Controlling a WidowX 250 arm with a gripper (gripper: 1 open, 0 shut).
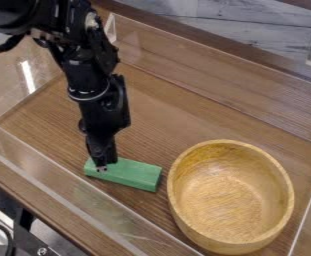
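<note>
A green rectangular block [131, 175] lies flat near the table's front, left of a pale yellow wooden bowl [231, 195]. My black gripper [102, 156] hangs from the arm at the upper left, its tips low over the block's left part. Whether they touch it, and how far apart the fingers stand, is hard to tell.
The wooden table [211, 100] is clear to the right and behind the arm. A grey-white board runs along the back right. A clear rim edges the left side, with a cable at the lower left.
</note>
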